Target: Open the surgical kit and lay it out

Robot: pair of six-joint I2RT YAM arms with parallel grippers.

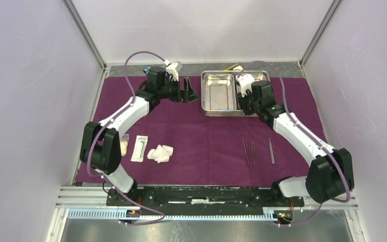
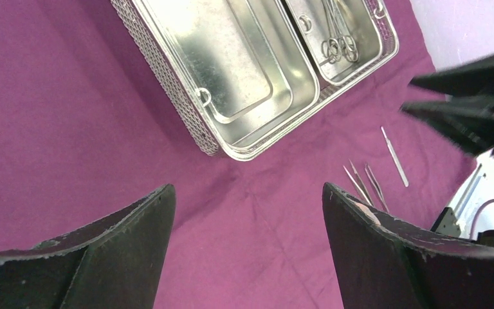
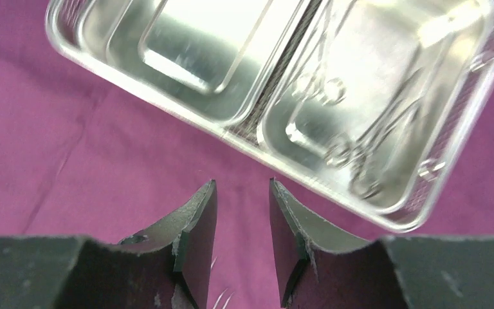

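The steel kit (image 1: 218,93) has an empty left tray and a right tray (image 3: 366,77) holding several ring-handled instruments, blurred in the right wrist view. My right gripper is over the kit's front edge, part open, with nothing seen between its fingers. My left gripper (image 1: 190,91) hangs open left of the kit. On the purple cloth below the kit lie slim tweezers (image 1: 247,151) and a scalpel handle (image 1: 271,151).
At the left lie a white gauze bundle (image 1: 160,154), a packet (image 1: 139,148) and another packet (image 1: 124,144). The middle front of the cloth (image 1: 201,161) is clear. Walls border both sides and the back.
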